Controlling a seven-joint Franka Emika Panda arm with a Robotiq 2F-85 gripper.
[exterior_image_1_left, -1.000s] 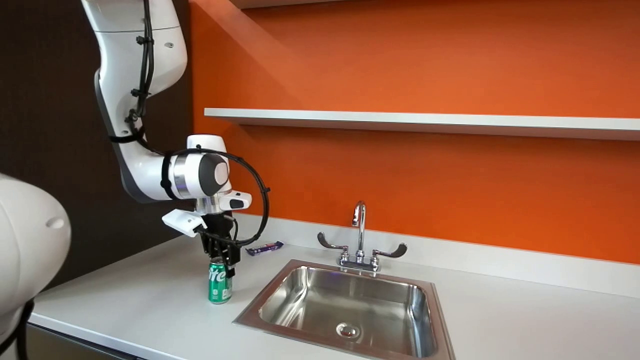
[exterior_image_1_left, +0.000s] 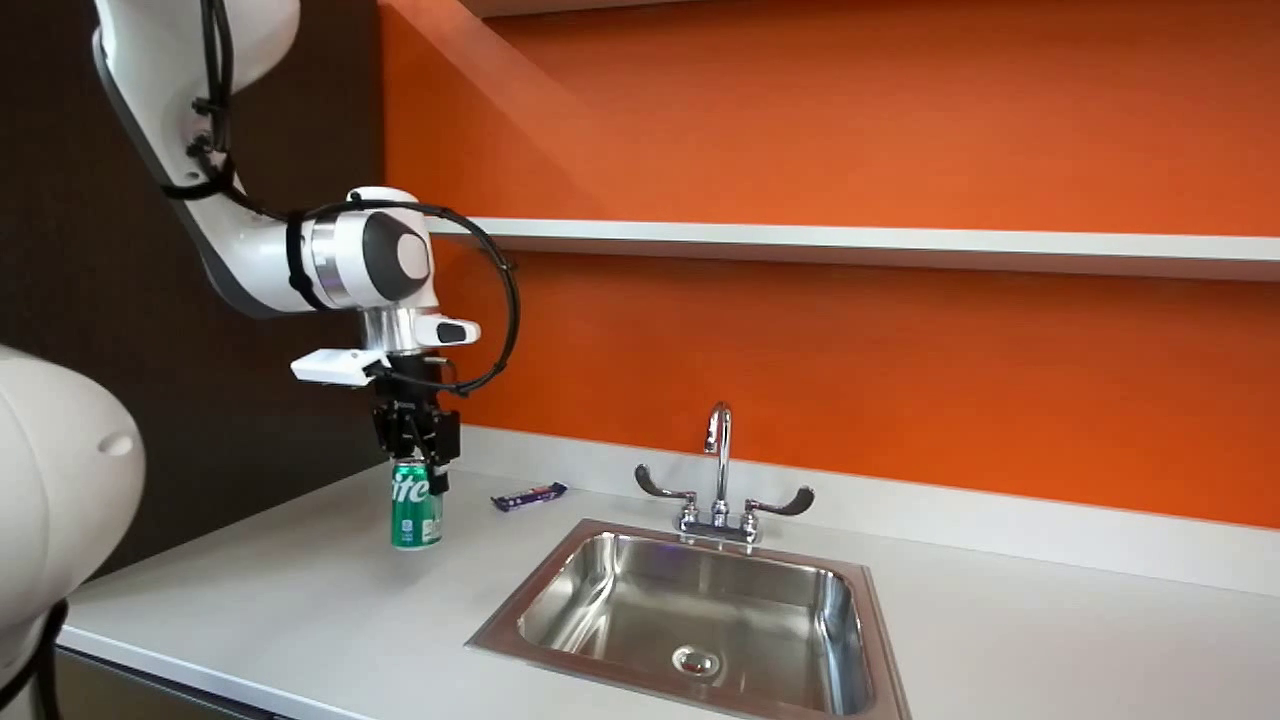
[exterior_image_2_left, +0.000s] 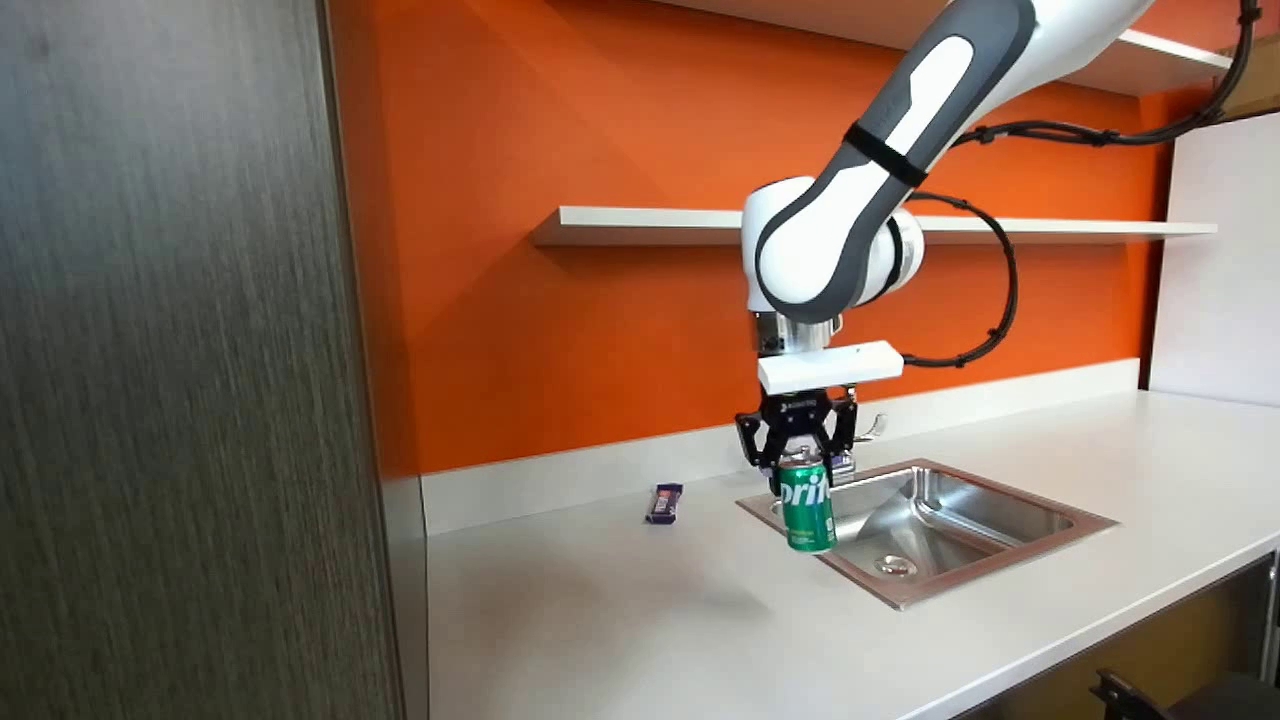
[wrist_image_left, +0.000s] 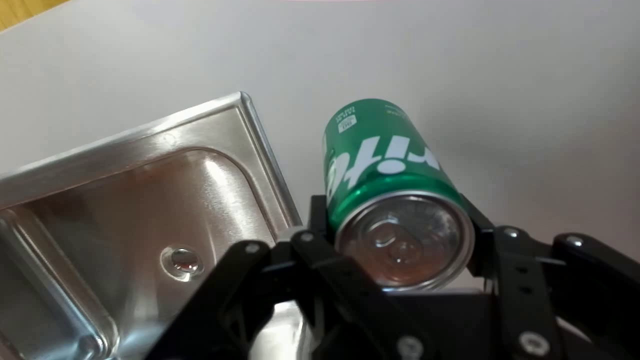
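Note:
A green Sprite can (exterior_image_1_left: 415, 509) hangs upright in the air above the counter, left of the sink in exterior view 1. My gripper (exterior_image_1_left: 420, 462) is shut on its upper part from above. From the other side, exterior view 2 shows the can (exterior_image_2_left: 807, 510) between the two black fingers, its base clear of the surface. In the wrist view the can's lid faces the camera, and the gripper has a finger on either side of the can (wrist_image_left: 384, 150). The lower ends of the fingers are partly hidden behind it.
A steel sink (exterior_image_1_left: 528, 648) with a faucet (exterior_image_1_left: 720, 462) is set into the counter to the right. Near the back wall lies a purple wrapped bar (exterior_image_1_left: 529, 497). A white shelf (exterior_image_1_left: 840, 238) runs along the orange wall. The counter's left front is bare.
The can has risen off the counter with my gripper and shifted a little left in exterior view 1. The wrapped bar and sink are where they were.

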